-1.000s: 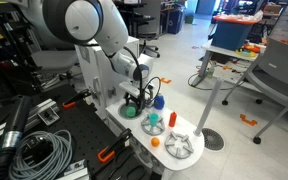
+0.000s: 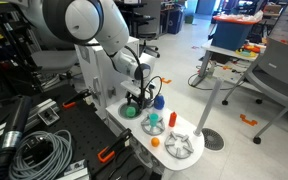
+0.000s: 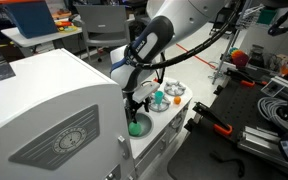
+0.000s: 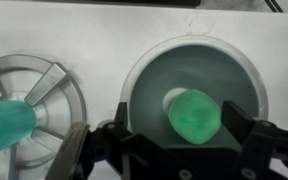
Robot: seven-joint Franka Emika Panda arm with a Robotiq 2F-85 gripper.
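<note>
A round green object (image 4: 195,117) lies in a grey round pan (image 4: 149,85), a little right of its centre in the wrist view. Above them is my gripper, its dark fingers spread apart on either side of the green object. Nothing shows clasped between them. In exterior view 1 the gripper (image 2: 137,98) hangs low, close to the green object (image 2: 130,112). Exterior view 2 also shows the green object (image 3: 135,129) beneath the arm. Whether a finger touches it cannot be told.
A teal cup (image 4: 4,125) stands on a metal burner grate (image 4: 74,95) beside the pan. Exterior view 1 shows a red bottle (image 2: 173,119), an orange ball (image 2: 155,141), a blue item (image 2: 159,102) and another grate (image 2: 179,148). A white cabinet (image 3: 74,120) rises near the arm.
The arm's lower end appears slightly shifted by the pan in exterior view 1. The green object and its surroundings look unmoved.
</note>
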